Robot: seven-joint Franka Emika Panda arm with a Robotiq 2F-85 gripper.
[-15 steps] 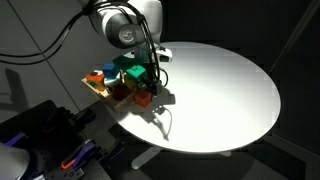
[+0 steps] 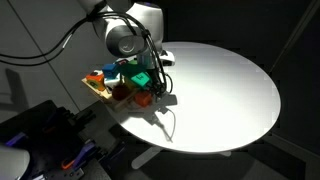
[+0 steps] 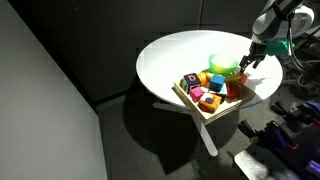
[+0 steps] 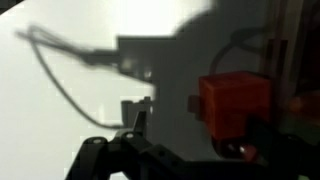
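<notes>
A red block stands on the white round table near its edge, just outside the wooden box. In the wrist view the red block fills the right side, partly covered by the right finger. My gripper is open, its left finger over bare table and clear of the block. From the second exterior view, my gripper hangs low over the tabletop beside the block. Whether the right finger touches the block cannot be made out.
A wooden box of colourful toy blocks sits at the table's edge. Behind it is a green bowl, close to my arm. Much of the white table is empty.
My arm has come down slightly towards the table beside the red block. The block and the box appear to stay where they were.
</notes>
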